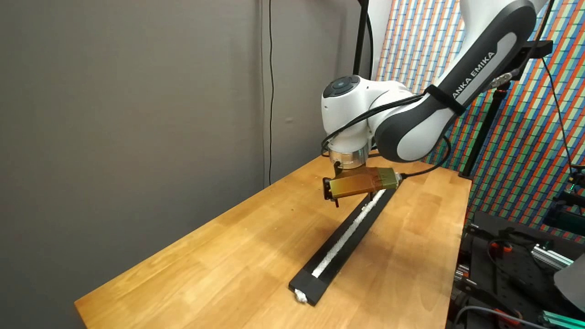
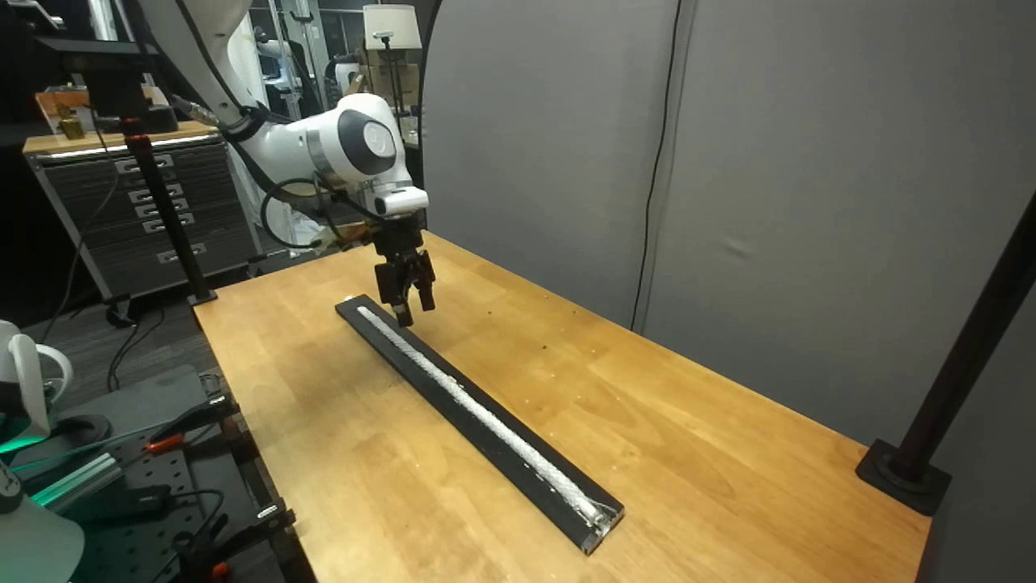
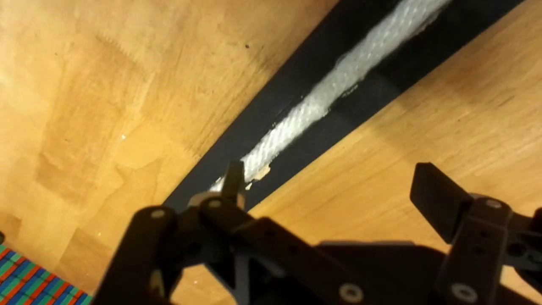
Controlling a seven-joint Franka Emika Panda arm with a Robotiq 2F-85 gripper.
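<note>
A white braided rope lies along the middle of a long, flat black strip on the wooden table. In exterior view 1 one rope end pokes out at the strip's near end. My gripper points down above the table by the strip's far part, open and with nothing between its fingers. In the wrist view the left finger overlaps the rope, while the right finger appears over bare wood. Contact with the rope cannot be told.
The wooden table is clear on both sides of the strip. A grey wall panel borders its long side. At the right in exterior view 2 stands a black post. A cart with clutter sits beside the opposite edge.
</note>
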